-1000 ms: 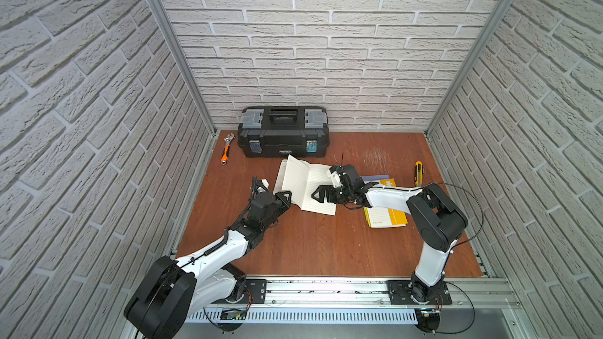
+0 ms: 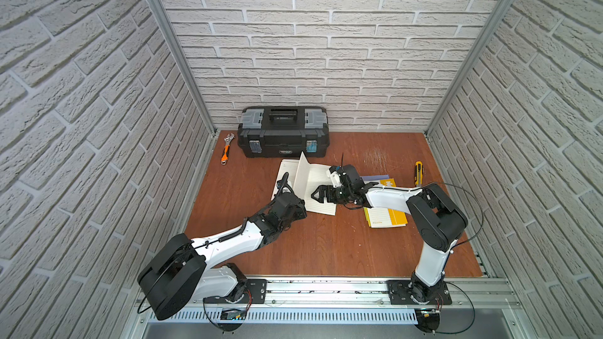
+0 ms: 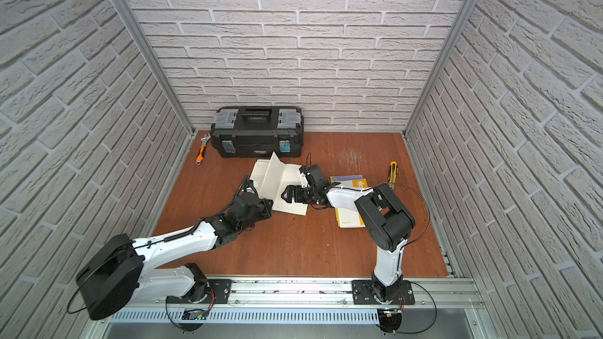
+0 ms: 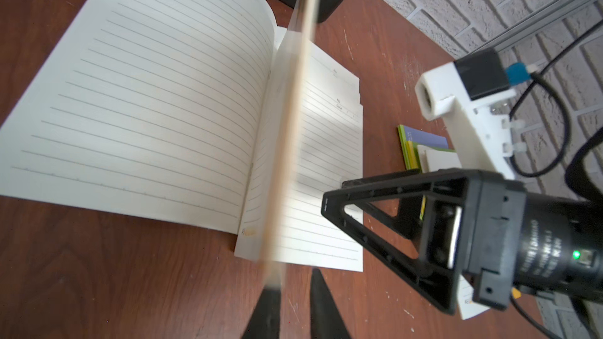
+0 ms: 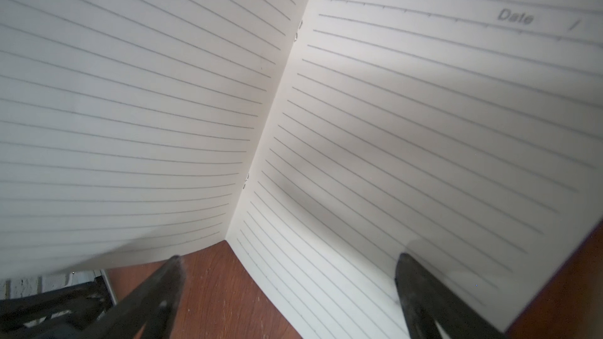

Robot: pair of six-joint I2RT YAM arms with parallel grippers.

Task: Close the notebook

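The open notebook [image 2: 320,177] lies in front of the toolbox, its lined pages facing up, with some pages [image 3: 272,171] standing raised near the spine. In the left wrist view those pages are a blurred upright strip [image 4: 290,119] directly above my left gripper, which is at the notebook's front; whether they touch is unclear, and the fingertips are blurred. My right gripper hovers low over the right-hand page, open, with nothing between its fingers.
A black toolbox [image 2: 282,138] stands behind the notebook. An orange wrench [image 2: 226,150] lies at back left; several notebooks [image 2: 386,219] and a yellow cutter [image 2: 418,174] are at right. The front middle table is clear.
My left gripper has moved rightward along the notebook's front. The raised pages have swung from leaning left to standing more upright. The right arm has not visibly moved.
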